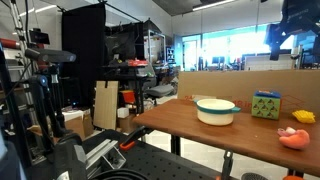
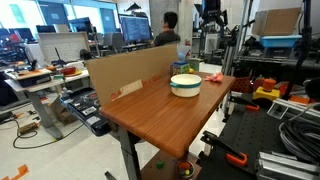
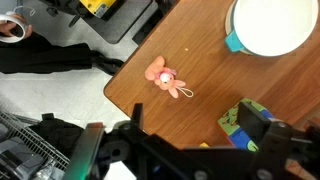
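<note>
My gripper is open and empty, high above the table; its two dark fingers stand wide apart in the wrist view. Below it lies a pink plush toy [image 3: 164,76] with a thin string loop, near the table edge. The same toy [image 1: 295,138] shows at the right end in exterior view 1. A white bowl [image 1: 215,112] with a teal band around its rim sits nearer the table's middle. Behind the toy stands a green and blue box [image 1: 265,105], partly hidden by the gripper in the wrist view. A small yellow object [image 1: 304,117] lies to its right.
The wooden table [image 2: 165,125] has a wide bare stretch on the side away from the toy. A brown panel [image 2: 120,77] stands along its far edge. Clamps [image 1: 128,140] and cables sit just off the near edge.
</note>
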